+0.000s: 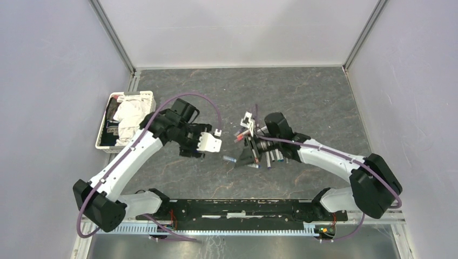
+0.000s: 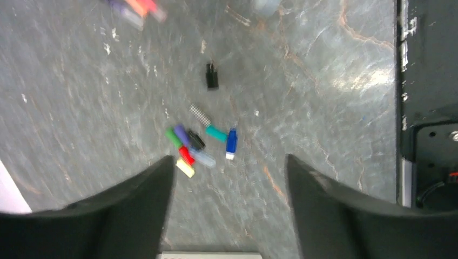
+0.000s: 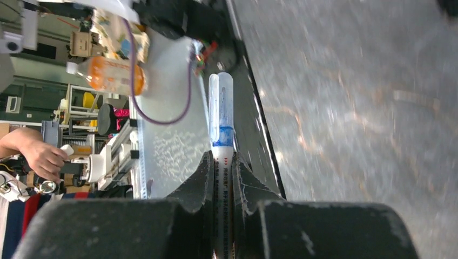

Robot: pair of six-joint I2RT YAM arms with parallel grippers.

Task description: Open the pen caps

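Observation:
Held in my right gripper is a white marker pen (image 3: 222, 154) with a clear, blue-banded cap (image 3: 221, 105) pointing out beyond the fingertips. In the top view this pen lies across the right gripper, its pale blue cap end (image 1: 229, 158) toward the left arm. My left gripper is open and empty, its blurred fingers wide apart. Beneath it on the table is a loose cluster of small caps, among them a blue cap (image 2: 231, 140), a teal cap (image 2: 217, 134) and a red cap (image 2: 186, 155). A black cap (image 2: 212, 78) lies apart from them.
A row of white pens (image 1: 278, 156) lies partly under the right arm, and reddish pens (image 1: 241, 137) lie behind the right gripper. A white basket with cloth (image 1: 98, 136) stands at the left. The back of the table is clear.

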